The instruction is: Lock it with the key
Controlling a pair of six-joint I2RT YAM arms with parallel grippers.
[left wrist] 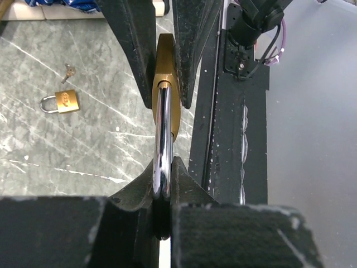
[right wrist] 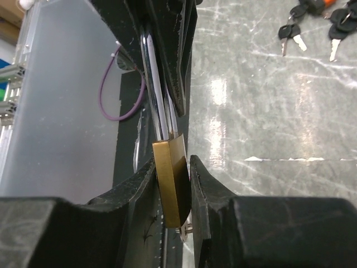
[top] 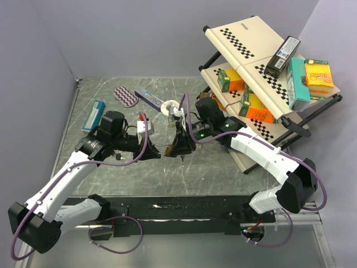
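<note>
A brass padlock with a long steel shackle is held between my grippers above the table. My left gripper (top: 156, 151) is shut on the shackle (left wrist: 163, 139), seen running toward the brass body (left wrist: 165, 64). In the right wrist view my right gripper has its fingers around the padlock body (right wrist: 167, 173); whether they grip it is unclear. A small silver piece, perhaps a key, shows below the body. On the table, a smaller brass padlock (left wrist: 67, 101) lies beside a loose key (left wrist: 69, 71). Several black-headed keys (right wrist: 336, 33) lie in the right wrist view.
A tiered rack (top: 240, 39) with boxes fills the right side. A long box (top: 148, 98), a tape roll (top: 170, 107) and a teal box (top: 92, 116) lie toward the back and left. The table's front edge runs below the grippers.
</note>
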